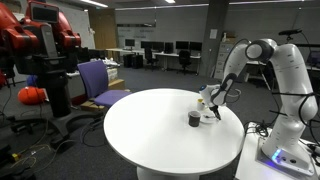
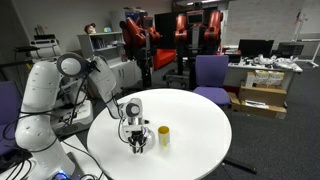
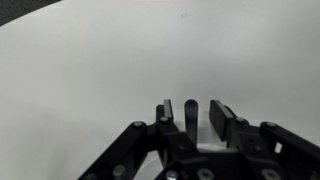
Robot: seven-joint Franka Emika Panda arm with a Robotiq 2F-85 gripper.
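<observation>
My gripper points down over the white table, with its fingers part open. A thin dark upright piece (image 3: 191,117), like the end of a marker or handle, stands between the fingers with a gap on both sides. Under it, partly hidden by the gripper, is a pale rounded shape (image 3: 205,135), perhaps a bowl or plate. Exterior view 2 has the gripper (image 2: 137,147) low near the table, beside a yellow cup (image 2: 164,136). A dark mug (image 1: 194,118) is left of the gripper (image 1: 217,117) in exterior view 1.
The round white table (image 1: 150,130) is broadly clear away from the cups. A purple chair (image 1: 94,80) stands at its far edge, and desks with monitors are further back.
</observation>
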